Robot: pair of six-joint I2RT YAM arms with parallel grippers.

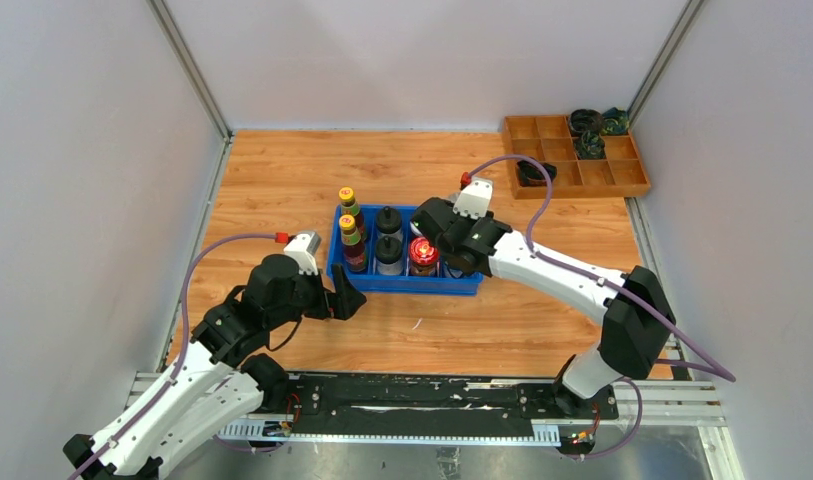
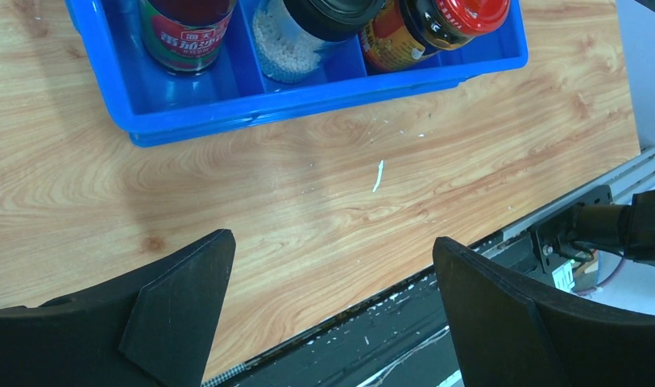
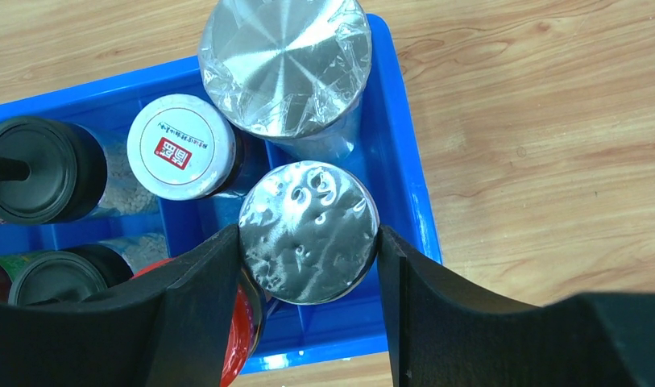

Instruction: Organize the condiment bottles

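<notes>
A blue divided tray (image 1: pixel 412 285) holds yellow-capped sauce bottles (image 1: pixel 351 249), black-lidded jars (image 1: pixel 388 258), a red-lidded jar (image 1: pixel 423 253), a white-lidded jar (image 3: pixel 175 147) and a silver-topped container (image 3: pixel 283 64). In the right wrist view my right gripper is shut on another silver-lidded jar (image 3: pixel 308 214) over the tray's right compartments. My left gripper is open, empty, in front of the tray's left side above the table.
A wooden compartment box (image 1: pixel 582 180) with dark crumpled items stands at the back right. Bare table (image 1: pixel 302 160) surrounds the tray, with a small white scrap in front of it.
</notes>
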